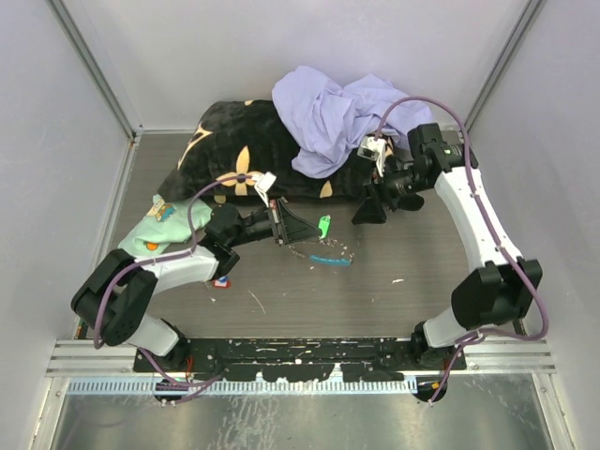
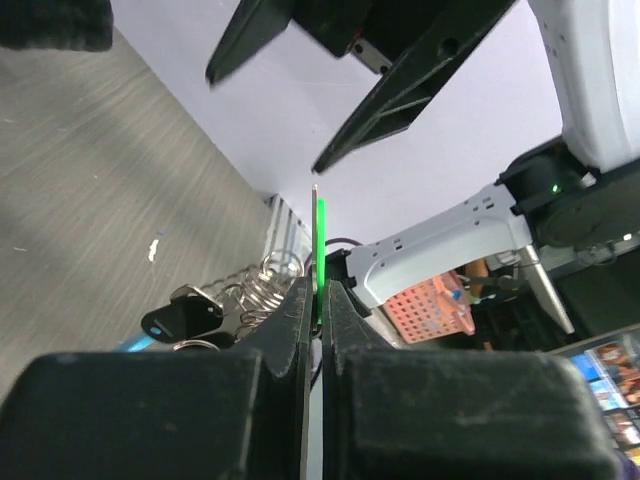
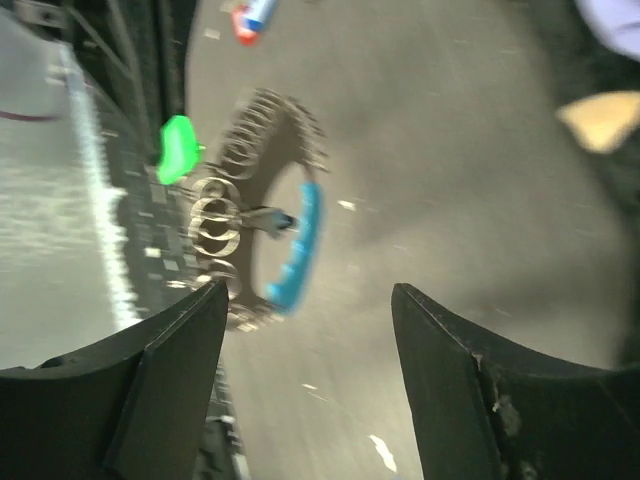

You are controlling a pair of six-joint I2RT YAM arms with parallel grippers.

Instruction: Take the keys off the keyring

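Observation:
My left gripper [image 1: 317, 232] is shut, with the thin edge of a bright green tag [image 2: 320, 240] standing up between its fingertips. Below it spreads the keyring's bunch of small metal rings [image 2: 258, 288], with a blue strip [image 1: 330, 261] at its lower edge. In the left wrist view a black-headed key [image 2: 185, 316] shows among the rings. My right gripper is open and empty. It stands to the right of the bunch, apart from it; the right wrist view, which is blurred, shows the rings [image 3: 215, 225], blue strip [image 3: 300, 245] and green tag [image 3: 180, 150] beyond its fingers.
A black patterned cushion [image 1: 234, 141] and a lilac cloth [image 1: 323, 122] lie along the back. At the left is a pale green cloth [image 1: 169, 225]. A small red-and-blue item [image 1: 221, 281] lies under the left arm. The front right of the floor [image 1: 403, 300] is clear.

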